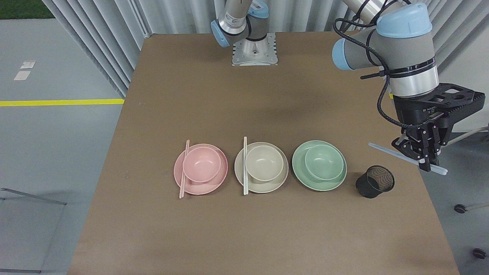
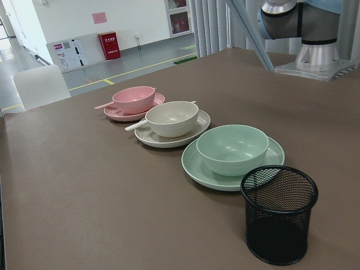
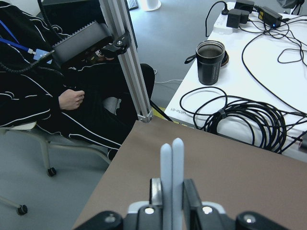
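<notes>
My gripper (image 1: pixel 424 162) hangs high at the table's right edge, above and right of the black mesh cup (image 1: pixel 374 181), shut on a pair of pale blue chopsticks (image 1: pixel 385 149), which stand out beyond its fingers in the wrist view (image 3: pixel 171 182). A pink bowl (image 1: pixel 201 163) on a pink plate with pink chopsticks (image 1: pixel 182 183), a cream bowl (image 1: pixel 264 162) on a cream plate with white chopsticks (image 1: pixel 245 178), and a green bowl (image 1: pixel 324 162) on a green plate (image 1: pixel 307 181) stand in a row. The mesh cup appears empty.
The brown table (image 1: pixel 229 229) is clear in front of and behind the row. My own arm's base (image 1: pixel 254 55) stands at the back. The wrist view shows a seated person (image 3: pixel 72 100) and a white desk with coiled cables (image 3: pixel 244 120) beside the table edge.
</notes>
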